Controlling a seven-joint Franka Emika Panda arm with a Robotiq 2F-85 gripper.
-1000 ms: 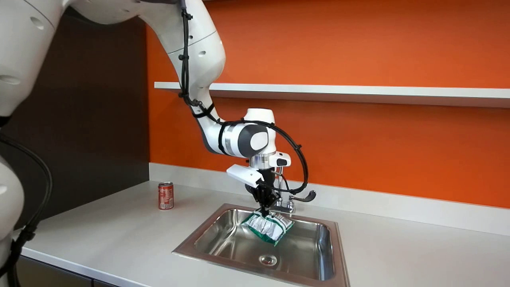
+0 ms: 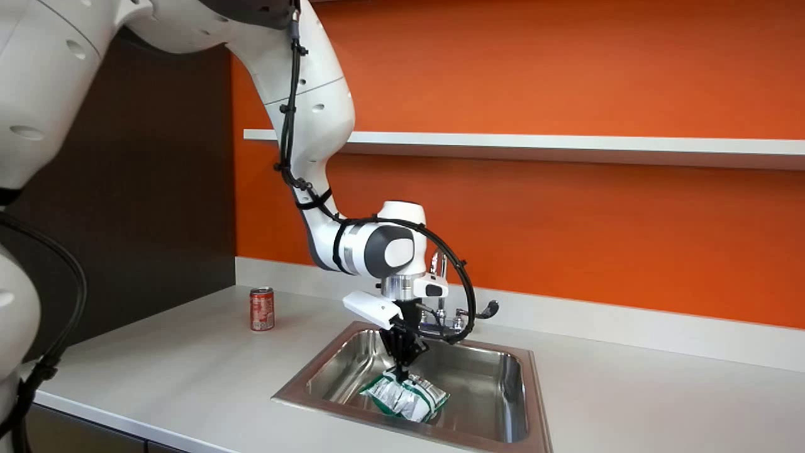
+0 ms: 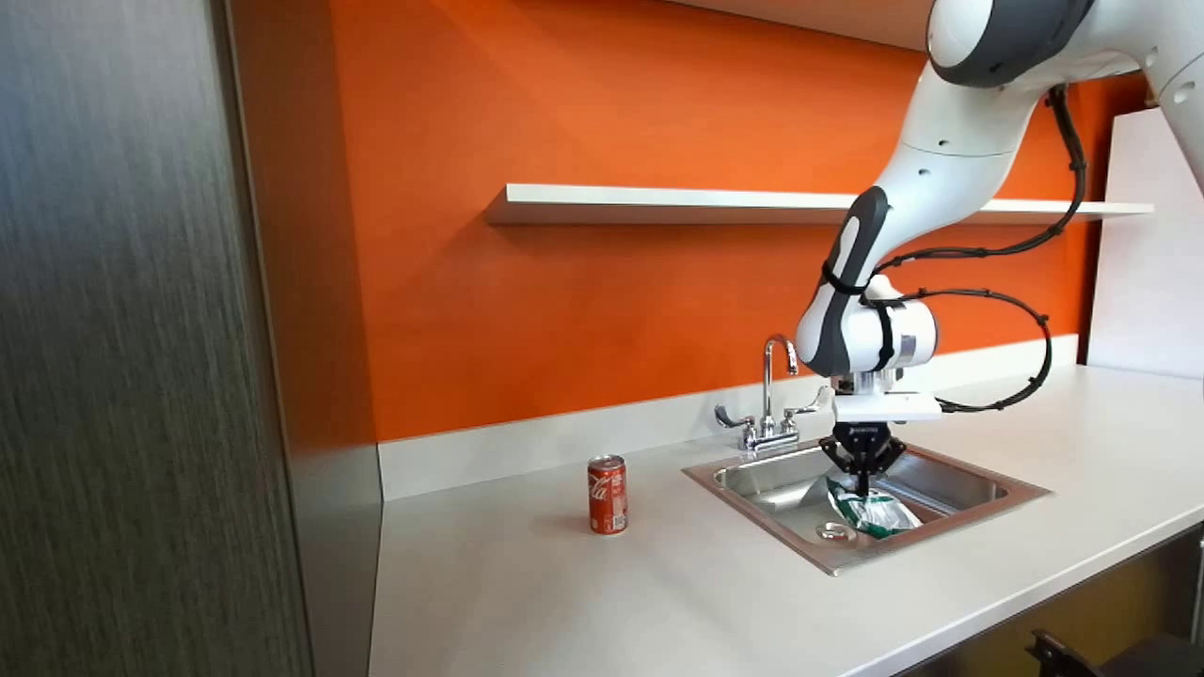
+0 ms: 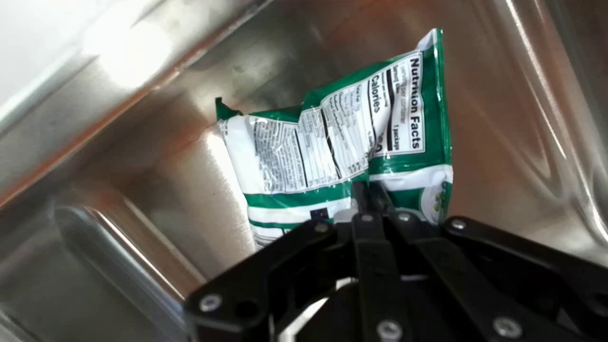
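A green and white snack bag (image 2: 415,400) is low inside the steel sink, its nutrition label facing up in the wrist view. My gripper (image 2: 402,376) points down into the basin. In the wrist view the gripper is shut, its fingertips together on a pinched crease of the bag (image 4: 336,137). The wrist view hides the bag's near edge behind the fingers. From the other side, exterior view 2 has the bag (image 3: 886,514) just under the fingers; whether it rests on the sink floor, I cannot tell.
The sink (image 2: 539,411) has a raised brown-tinted rim, with a chrome faucet (image 3: 768,389) behind it. A red soda can (image 2: 261,309) stands on the counter left of the sink. Counter on both sides is otherwise mostly clear. A white shelf (image 2: 528,141) runs along the orange wall.
My gripper and the bag have come down and slightly left, from above the sink's back part to deep inside the basin. The bag now covers the drain in exterior view 1. The can has not moved.
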